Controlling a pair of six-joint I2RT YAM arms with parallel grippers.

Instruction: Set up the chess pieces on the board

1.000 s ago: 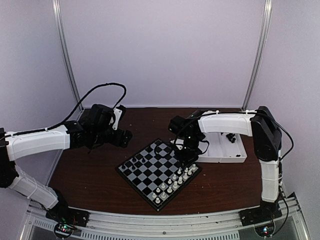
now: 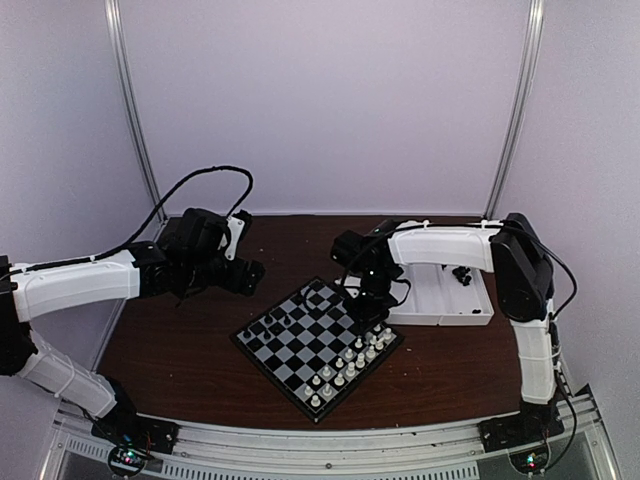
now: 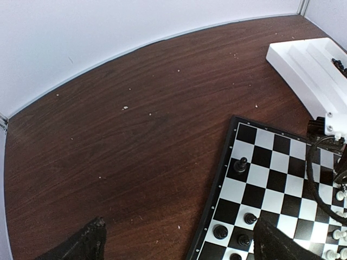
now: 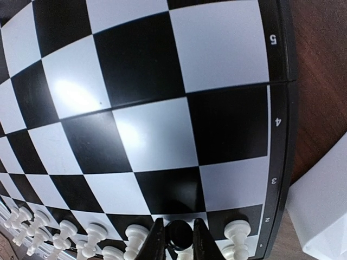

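Note:
The chessboard (image 2: 300,355) holds white pieces along its near-right side and several black pieces (image 3: 220,232) at its left. My right gripper is low over the white pieces' row, fingers open around a dark round shape, which I cannot clearly identify, beside a white pawn (image 4: 237,233). My left gripper (image 2: 250,278) hangs open left of the board, over bare table, with nothing between its fingers.
The white tray (image 2: 450,305) with a small heap of black pieces lies behind the board at the right, partly under my right arm. The wooden table (image 3: 135,162) is clear at the left.
My right arm has shifted slightly left and up in the top view. The left arm and the visible pieces look unchanged.

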